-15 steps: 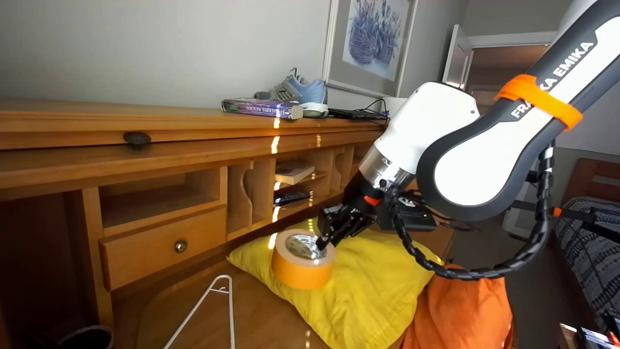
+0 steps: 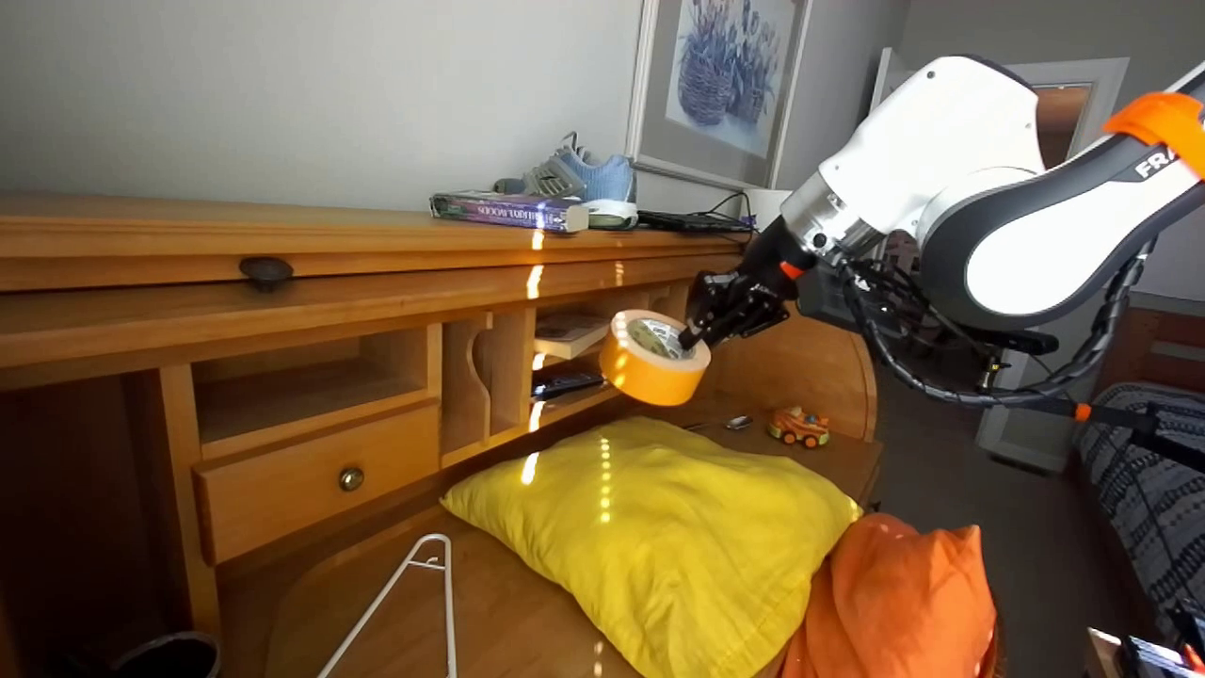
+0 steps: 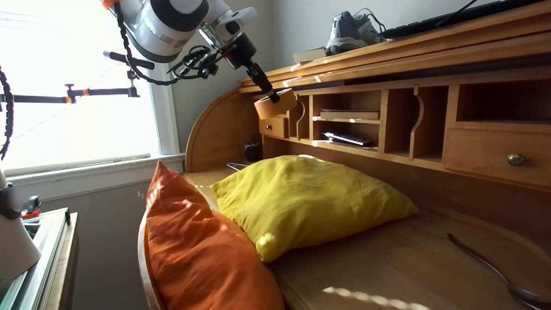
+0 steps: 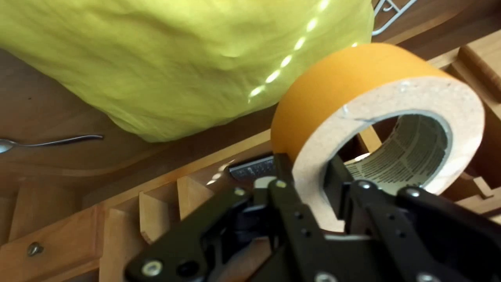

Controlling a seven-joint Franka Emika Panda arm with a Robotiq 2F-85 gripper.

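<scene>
An orange-yellow roll of tape (image 2: 652, 371) hangs in the air with my gripper (image 2: 691, 334) shut on its ring wall. In the wrist view one finger (image 4: 336, 183) reaches inside the core of the tape roll (image 4: 357, 89), while the other is against its outer side. Seen in the second exterior view, the tape roll (image 3: 267, 106) is tilted and well clear of the yellow pillow (image 3: 310, 204) below, in front of the desk's cubbyholes. The pillow lies on the wooden desk top.
An orange pillow (image 3: 201, 248) sits at the desk's front edge. A white hanger (image 2: 443, 588), a spoon (image 4: 51, 141) and a toy car (image 2: 798, 427) rest on the desk. Shelves hold a book (image 3: 350, 114) and a dark device (image 3: 348, 138). A shoe (image 2: 587, 181) stands on top.
My gripper has lifted the tape roll from low over the yellow pillow, moving it up and to the right in exterior view 1. The pillows and hanger have stayed put.
</scene>
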